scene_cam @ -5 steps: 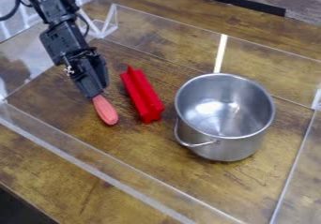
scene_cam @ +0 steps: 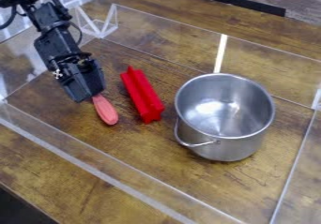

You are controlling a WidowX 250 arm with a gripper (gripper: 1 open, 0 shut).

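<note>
My black gripper (scene_cam: 90, 93) reaches in from the upper left and is low over the wooden surface, open by what little shows; its fingertips are hard to make out. A pink elongated object (scene_cam: 107, 111) lies at its tip, partly behind it. Just to the right lies a red block-like object (scene_cam: 143, 92), apart from the gripper.
A large steel pot (scene_cam: 224, 116) with a wire handle stands on the right. The wooden surface (scene_cam: 150, 171) is clear at the front and back, with pale strips along it.
The gripper and arm have shifted very slightly; the pink object, red object and pot look unmoved.
</note>
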